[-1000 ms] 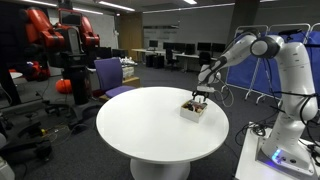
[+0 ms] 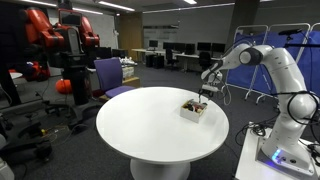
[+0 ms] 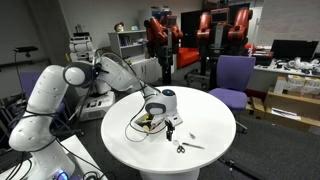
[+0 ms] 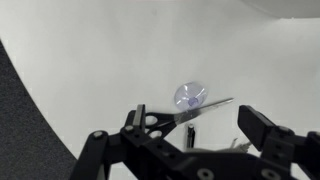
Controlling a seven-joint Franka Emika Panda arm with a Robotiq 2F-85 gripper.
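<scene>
My gripper is open above the white table, nothing between its fingers. In the wrist view, below the fingers, lie scissors [image 4: 212, 105] with dark handles, a small clear round thing [image 4: 189, 95] touching or close to their blades, and a short dark stick-like item [image 4: 190, 136]. A metallic item [image 4: 241, 145] shows partly beside the right finger. Exterior view 2 has the scissors [image 3: 181, 149] on the table just in front of the gripper. A pale open box [image 2: 191, 113] with several mixed items inside stands on the table, and the gripper [image 2: 207, 95] is behind it.
The round white table [image 2: 140, 120] is bare over its left and middle parts. Its edge drops to dark carpet [image 4: 25, 130]. A purple chair [image 3: 233, 78] stands beyond the table, away from the arm.
The arm has drawn away from over the box toward the back right. Since about a second ago it has moved somewhat farther behind the box. The box has not moved.
</scene>
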